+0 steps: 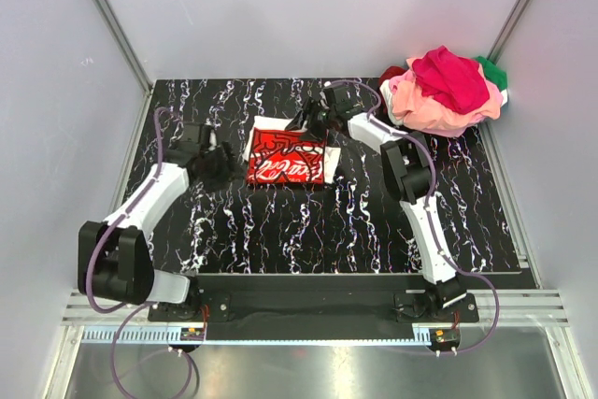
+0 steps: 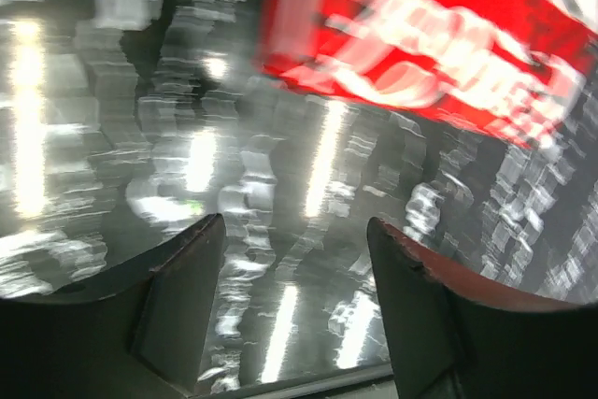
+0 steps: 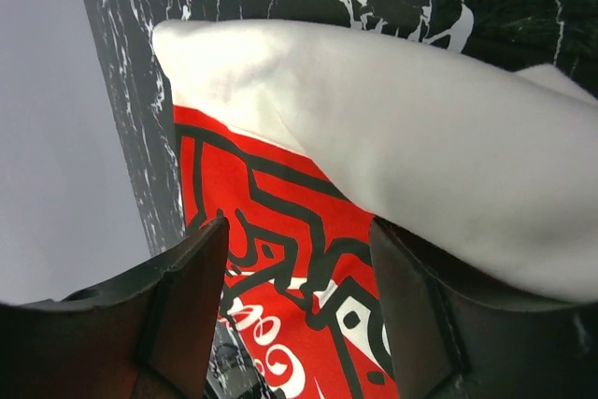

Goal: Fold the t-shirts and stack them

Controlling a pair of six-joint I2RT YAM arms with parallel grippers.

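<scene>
The folded red Coca-Cola t-shirt point(image 1: 287, 162), with white edges, lies flat in the middle of the dark marbled mat. My left gripper point(image 1: 220, 165) is left of it, apart from it; in the left wrist view its fingers stand open over bare mat, with the blurred red shirt point(image 2: 420, 53) beyond them. My right gripper point(image 1: 306, 114) is at the shirt's upper right edge; in the right wrist view its open fingers hang over the red print point(image 3: 262, 212) and white cloth point(image 3: 392, 128). Whether it touches the cloth I cannot tell.
A pile of crumpled shirts point(image 1: 444, 95), pink, red, white and green, sits at the back right corner. The near and left parts of the marbled mat point(image 1: 280, 235) are free. Grey walls bound the sides and back.
</scene>
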